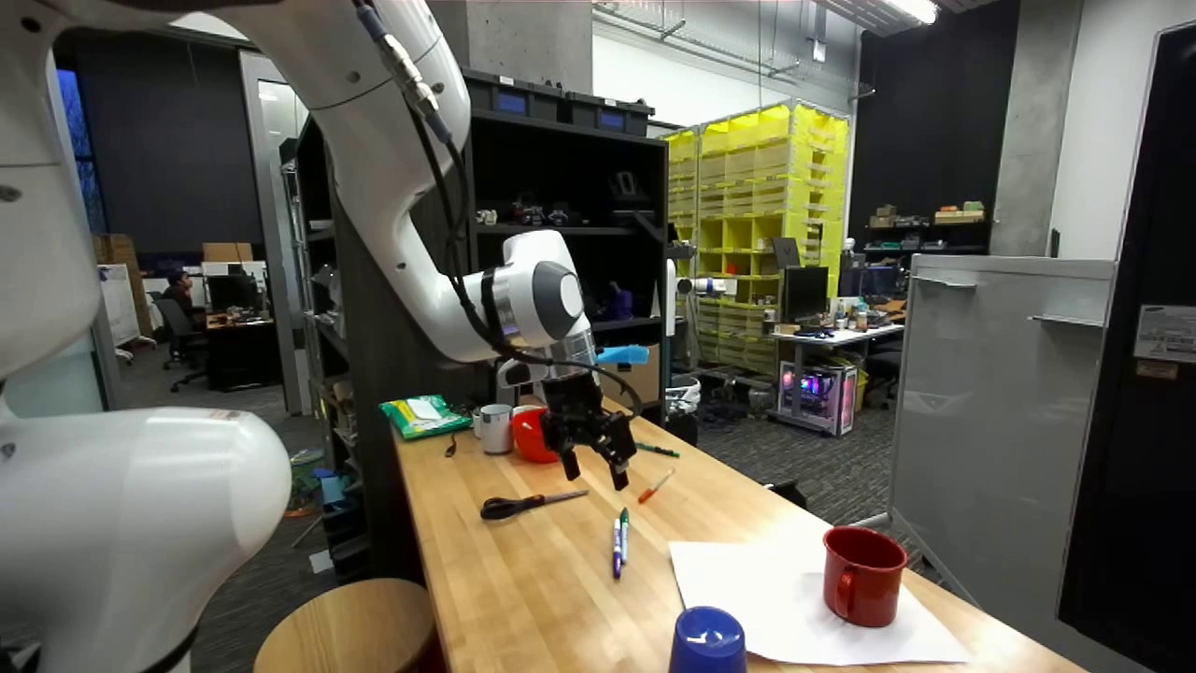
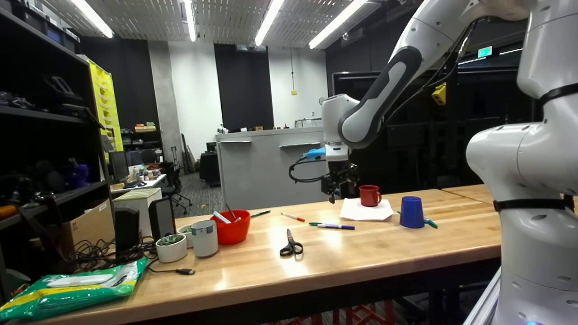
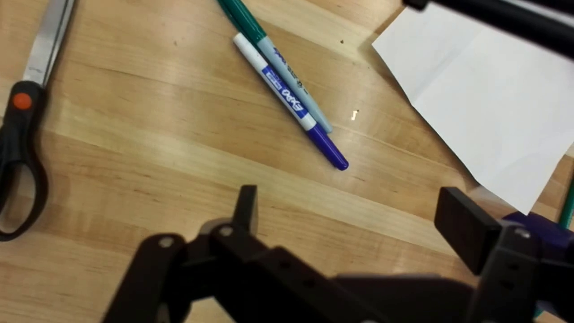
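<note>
My gripper hangs above the wooden table, its fingers spread wide and nothing between them. In the wrist view a purple-capped marker (image 3: 293,99) and a green-capped marker (image 3: 296,80) lie side by side, touching, ahead of the fingertips. Black-handled scissors (image 3: 33,129) lie at the left of that view. White paper (image 1: 762,583) bears a red mug (image 1: 861,583), and an overturned blue cup (image 2: 412,212) stands beside the paper. A red bowl (image 2: 233,227) holds several pens. One orange-capped pen (image 2: 293,217) and a dark green pen (image 2: 260,213) lie loose at the far edge.
A grey mug (image 2: 205,239), small potted plants (image 2: 171,248) and a green packet (image 2: 81,284) crowd one end of the table. Another green marker (image 2: 431,223) lies partly behind the blue cup. Bare wood surrounds the scissors and the marker pair.
</note>
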